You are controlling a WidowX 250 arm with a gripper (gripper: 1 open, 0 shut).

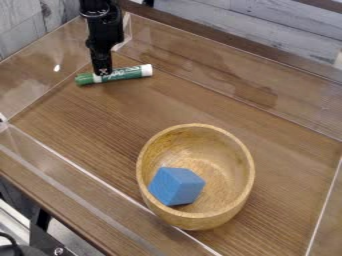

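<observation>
The black gripper (102, 62) hangs at the upper left, its fingertips down by the left part of a green and white tube (128, 73) lying on the wooden table. Whether the fingertips touch the tube, and whether anything is between them, is too small to tell; the gripper looks shut.
A tan oval bowl (221, 172) with a blue block (175, 185) in it sits at the lower right. The middle and right of the wooden table (254, 75) are otherwise clear. Table edges run along the left and right.
</observation>
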